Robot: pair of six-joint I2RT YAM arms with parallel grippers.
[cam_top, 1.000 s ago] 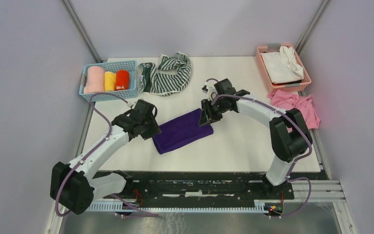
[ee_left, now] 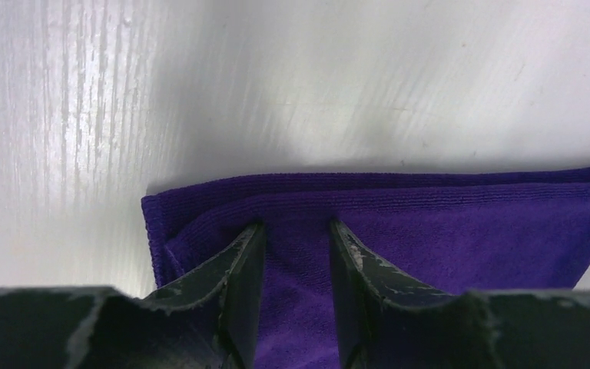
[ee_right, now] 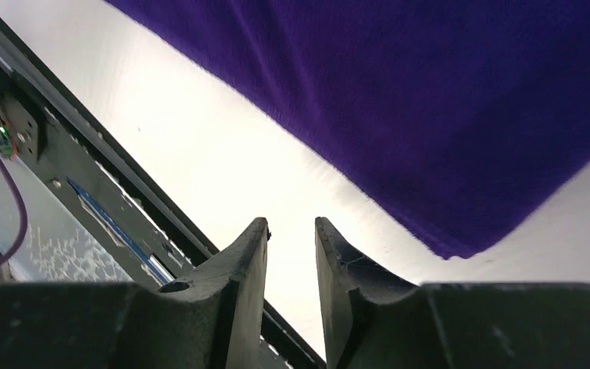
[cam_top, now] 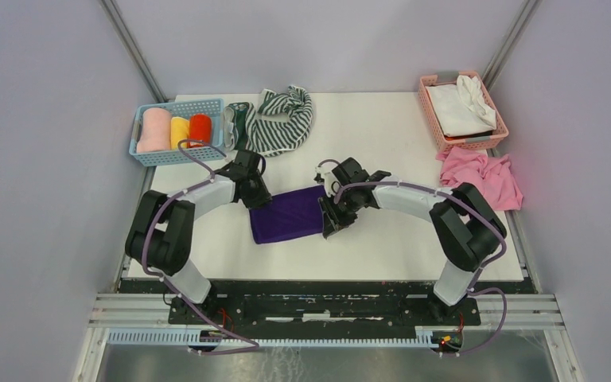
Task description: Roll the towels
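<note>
A folded dark purple towel (cam_top: 285,216) lies flat on the white table (cam_top: 382,255) between my arms. My left gripper is over the towel's left end, fingertips near its folded far edge, part open with towel visible below the gap; whether it touches is unclear. My right gripper hangs at the towel's right end, fingers apart over bare table beside a towel corner (ee_right: 461,238), nothing between them.
A blue basket (cam_top: 147,157) with rolled towels sits back left, beside a striped towel (cam_top: 278,127). A pink basket (cam_top: 501,127) with white cloth and a loose pink towel (cam_top: 485,179) are at right. The back middle is clear.
My left arm has moved up onto the towel's left end. My right gripper has moved toward the front. The towel has turned slightly, lying straighter across the table.
</note>
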